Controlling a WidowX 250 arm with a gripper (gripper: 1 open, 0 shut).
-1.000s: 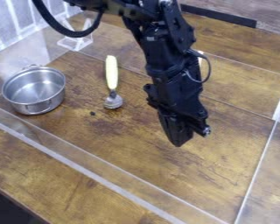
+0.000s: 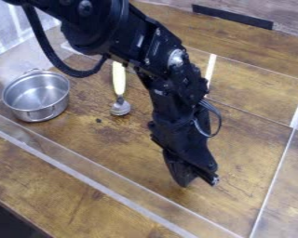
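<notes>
My black gripper (image 2: 184, 173) reaches down low over the wooden surface (image 2: 127, 182), right of centre. Its fingertips are small and dark; it appears shut, with nothing visible between them. To its left, a spoon-like utensil with a pale yellow handle (image 2: 119, 79) lies with its metal end toward the camera. A steel pot (image 2: 36, 96) stands at the far left.
Clear panels or strips run along the front left and right side of the wooden surface. Bare wood lies in front of the gripper and at the back right. The arm hides part of the back middle.
My gripper has moved lower in the view, toward the front and slightly left, closer to the wood. The pot and utensil look unmoved.
</notes>
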